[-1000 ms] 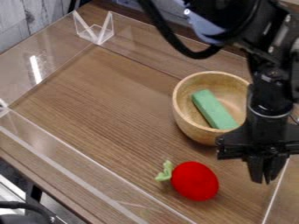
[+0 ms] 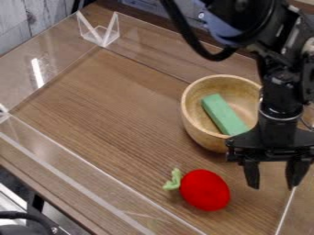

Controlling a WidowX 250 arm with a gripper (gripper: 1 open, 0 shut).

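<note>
My black gripper [image 2: 270, 162] hangs low at the right of the camera view with its fingers apart and nothing seen between them. It is beside the lower right of a tan wooden bowl [image 2: 200, 124], which holds a green block [image 2: 223, 114]. A red round object [image 2: 205, 191] with a light green stem or leaves lies on the table at the lower middle, to the lower left of the gripper.
A clear plastic V-shaped object [image 2: 95, 28] stands at the upper left. The wooden table [image 2: 86, 110] is mostly clear on the left. A dark object shows at the lower left corner.
The gripper has stayed in nearly the same place near the red object, and has shifted slightly in angle. The bowl and red object look unmoved.
</note>
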